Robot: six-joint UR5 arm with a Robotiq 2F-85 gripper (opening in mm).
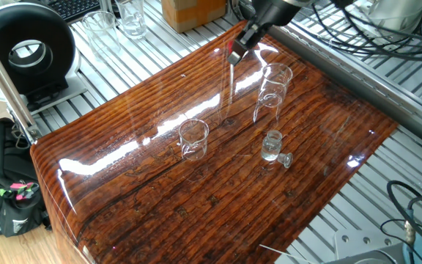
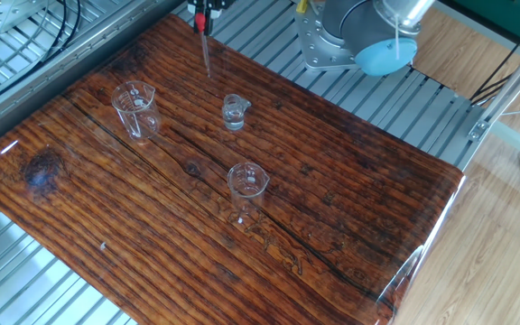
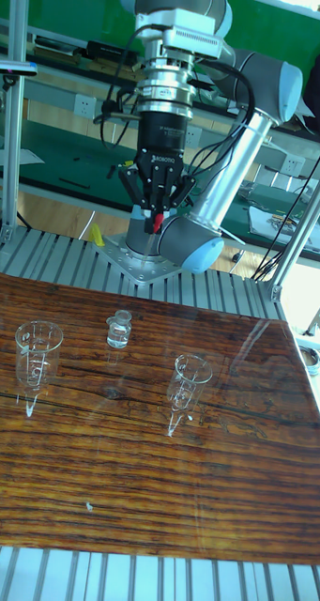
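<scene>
High over the table's edge by the robot base, my gripper point(image 3: 157, 212) is shut on a dropper with a red bulb point(image 2: 200, 22). The dropper's thin glass tube point(image 2: 207, 56) points downward, clear of all the glassware. A small glass bottle point(image 1: 271, 147) with clear liquid stands open on the wooden table point(image 1: 145, 198). Beside it lies its glass stopper point(image 1: 286, 159). One larger beaker point(image 2: 136, 110) has what looks like a glass rod or spout line in it. A smaller beaker point(image 2: 247, 185) stands apart, seemingly empty.
Two more glass vessels, one a clear beaker point(image 1: 101, 33), stand beyond the table near a cardboard box point(image 1: 193, 13). Cables point(image 1: 394, 44) hang by the metal rail. Much of the wooden surface around the glassware is bare.
</scene>
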